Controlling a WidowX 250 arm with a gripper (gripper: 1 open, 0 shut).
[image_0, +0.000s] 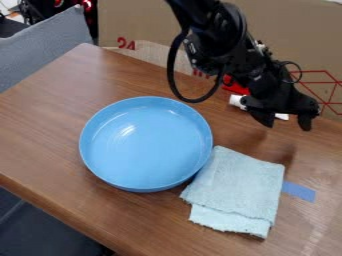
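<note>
My black gripper (285, 119) hangs low over the wooden table (67, 115) at the right rear, its fingers open and pointing down, with nothing seen between them. Behind it, partly hidden by the arm, are a red object (233, 85) and a white item (238, 101). A light blue plate (146, 144) lies left of centre. A folded pale cloth (234, 195) lies to its lower right, below the gripper and apart from it.
A cardboard panel (147, 25) stands along the back. A strip of blue tape (299, 192) is beside the cloth. The table's left part is clear. A grey cushioned surface (34, 55) borders the table at left.
</note>
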